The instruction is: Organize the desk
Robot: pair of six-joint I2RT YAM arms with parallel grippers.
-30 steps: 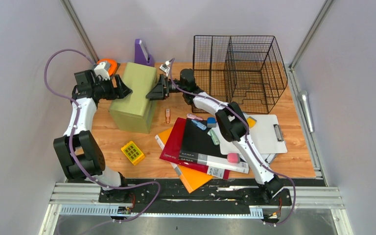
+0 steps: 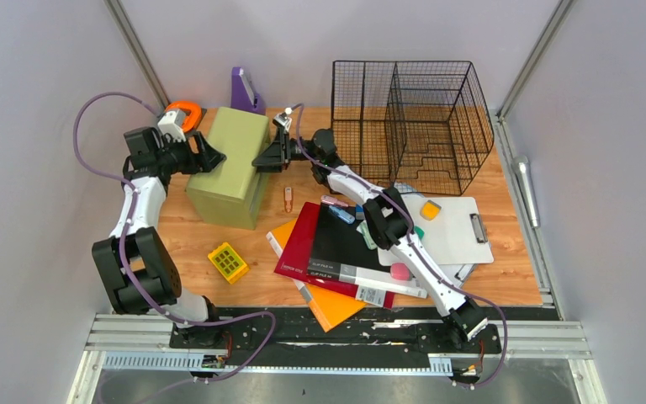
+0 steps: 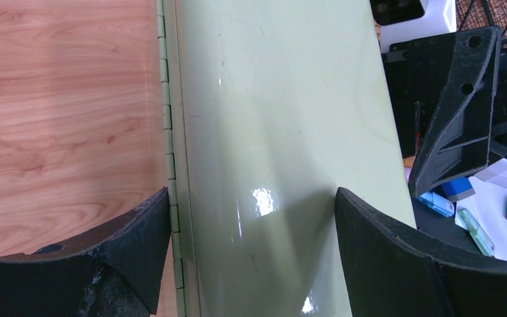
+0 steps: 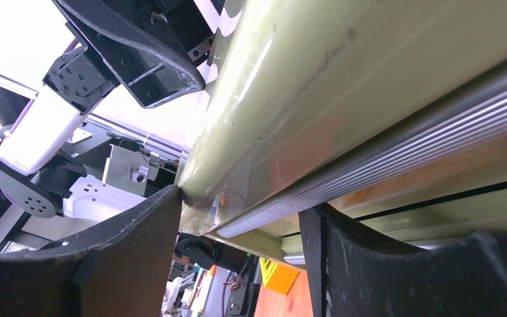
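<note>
A green box-shaped unit [image 2: 234, 164] stands on the left of the desk. My left gripper [image 2: 212, 158] is at its left upper edge, part open; in the left wrist view its fingers [image 3: 132, 247] lie over the box's glossy face and hinge-like edge. From the right, my right gripper [image 2: 271, 160] meets the box's opposite side. The right wrist view shows its parted fingers [image 4: 138, 244] close against the green surface [image 4: 290, 112] and a ribbed metal strip [image 4: 396, 158]. Whether either gripper clasps the box cannot be told.
A black wire rack [image 2: 412, 126] fills the back right. Folders [image 2: 303, 244], markers [image 2: 341, 214], a clipboard [image 2: 454, 227] and an orange-yellow block [image 2: 431, 209] crowd the front right. The yellow basket [image 2: 228, 263], purple holder [image 2: 247, 91] and orange ring [image 2: 184, 114] surround the box.
The right arm's elbow and wrist have shifted slightly left, with its gripper still beside the box. My left arm has moved only slightly. The box looks almost unmoved.
</note>
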